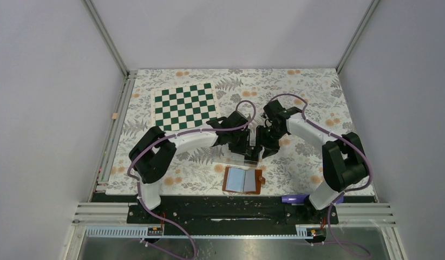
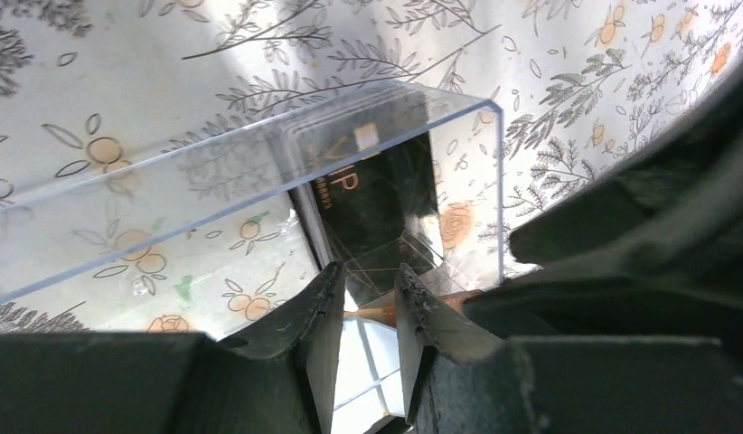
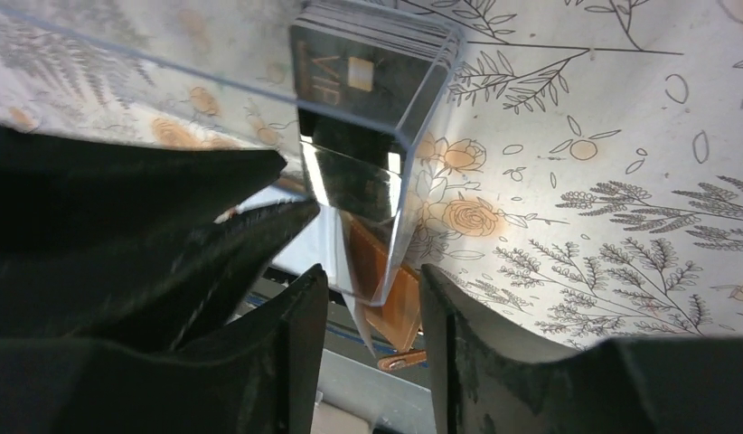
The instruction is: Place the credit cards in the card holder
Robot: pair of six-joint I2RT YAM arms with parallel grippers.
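A clear acrylic box lies in the middle of the table, dark cards with gold print standing at its right end, seen also in the right wrist view [image 3: 350,90]. An open brown card holder [image 1: 226,180] with pale sleeves lies at the front edge, below the box. My left gripper is over the box's front side, open, nothing between its fingers. My right gripper is open at the box's right end, nothing visibly held. Each wrist view has the other gripper's dark body at one side.
A green checkered board [image 1: 185,105] lies at the back left. A purple object [image 1: 293,199] lies along the front edge at right. The back right of the table is clear apart from the arms.
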